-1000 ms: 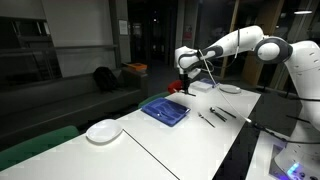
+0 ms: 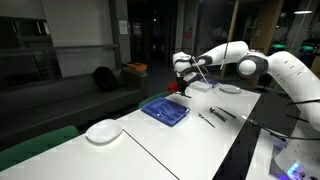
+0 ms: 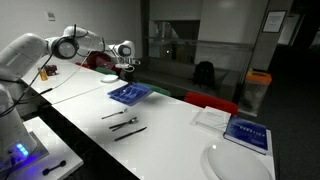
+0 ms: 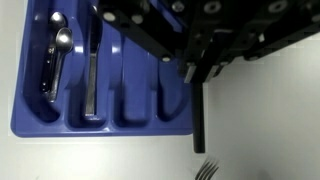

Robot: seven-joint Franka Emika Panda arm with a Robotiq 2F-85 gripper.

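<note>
In the wrist view, my gripper is shut on a dark, slim-handled utensil (image 4: 198,118) that points down the frame beside the blue cutlery tray (image 4: 120,126). The tray's slots hold two spoons (image 4: 64,42) and a metal knife-like piece (image 4: 92,80); other slots on its right side look empty. A fork (image 4: 207,170) lies on the white table just beyond the tray. Exterior view 1 puts my gripper (image 2: 184,88) past the tray's far right corner. The utensil's far end is hidden by the gripper.
Several loose utensils, one a dark knife (image 3: 130,134), lie on the table in front of the tray. A white bowl (image 2: 104,131) stands to the tray's left. White plate (image 3: 236,162), white book (image 3: 210,118) and dark blue book lie at the right of exterior view 2.
</note>
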